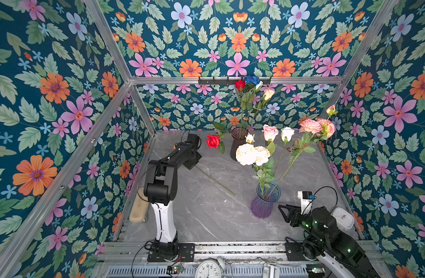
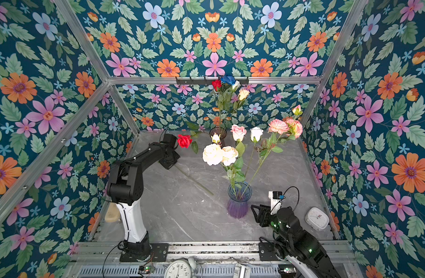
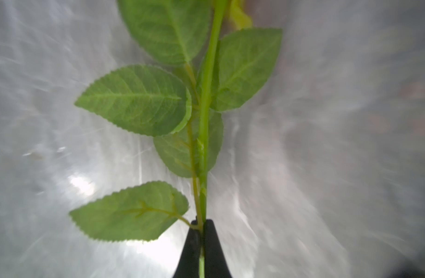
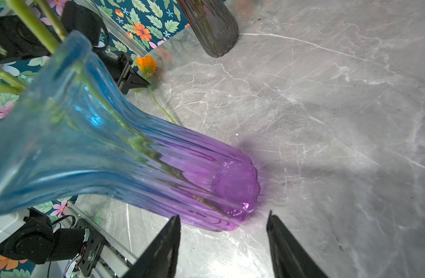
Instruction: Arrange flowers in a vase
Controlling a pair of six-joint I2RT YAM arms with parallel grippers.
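Note:
My left gripper is shut on the green leafy stem of a flower whose orange bloom (image 4: pixel 146 64) shows in the right wrist view. From that gripper (image 1: pixel 192 163) the bare stem end (image 1: pixel 219 181) slants toward the middle of the table; the top left view hides the bloom behind the arm. A blue-to-purple glass vase (image 1: pixel 262 207) stands upright, holding white and pink roses (image 1: pixel 246 154). Beside it, my right gripper is open, nothing between its fingers. Farther back, a dark ribbed vase (image 4: pixel 217 34) holds red, blue and cream flowers (image 1: pixel 250 79).
One red rose (image 1: pixel 213 141) leans out low from the dark vase, close to my left gripper. A tan oblong object (image 1: pixel 138 206) lies at the left edge, and a white clock (image 2: pixel 317 218) at the right.

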